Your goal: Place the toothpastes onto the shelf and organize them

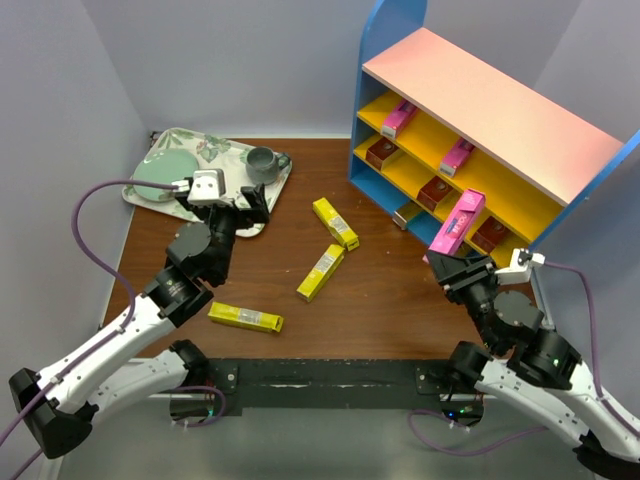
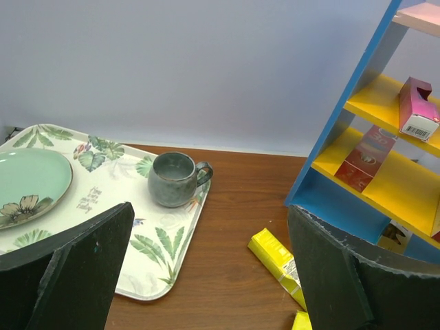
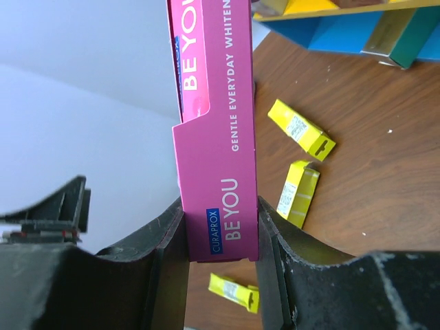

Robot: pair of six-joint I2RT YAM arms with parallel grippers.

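Observation:
A pink toothpaste box [image 3: 223, 165] is pinched at its lower end by my right gripper, which is shut on it. From above, that pink box [image 1: 457, 222] tilts toward the shelf [image 1: 500, 105] and overlaps its front, apart or touching I cannot tell. Two pink boxes [image 1: 399, 119] [image 1: 456, 157] lie on the upper yellow level, and several dark red boxes [image 1: 436, 191] on the level below. Three yellow toothpaste boxes [image 1: 336, 223] [image 1: 320, 272] [image 1: 246, 318] lie on the table. My left gripper is open and empty, near the tray.
A floral tray [image 1: 215, 145] at the back left carries a green plate [image 1: 165, 167] and a grey mug [image 1: 262, 166]. The blue bottom shelf level holds at least one box [image 1: 406, 214]. Bare table [image 1: 390, 325] stretches across the front middle.

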